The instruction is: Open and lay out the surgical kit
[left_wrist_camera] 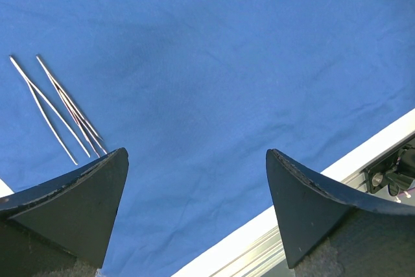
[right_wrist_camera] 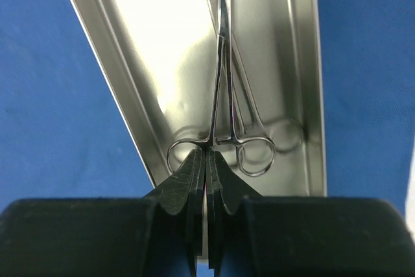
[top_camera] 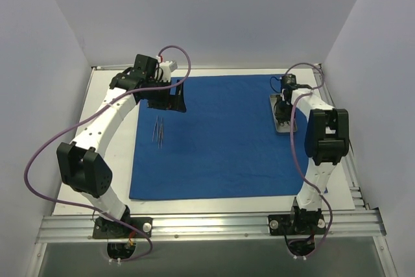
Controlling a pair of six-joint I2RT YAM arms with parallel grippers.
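Note:
On the right side of the blue cloth stands a metal tray (top_camera: 286,130). In the right wrist view, scissor-handled forceps (right_wrist_camera: 220,63) run lengthwise over the tray, and my right gripper is shut on them between the two finger rings. Beneath lies another ringed instrument (right_wrist_camera: 245,85) on the tray floor. Several thin metal instruments (left_wrist_camera: 65,105) rest on the cloth at the left, two of them crossing; they show in the top view as slim lines (top_camera: 158,132). Above the cloth's upper left, my left gripper hangs open and empty.
The blue cloth (top_camera: 214,141) is bare across its middle and front. A white table border (top_camera: 104,95) surrounds it, with metal rails (top_camera: 214,228) at the front edge. Grey walls stand behind and at both sides.

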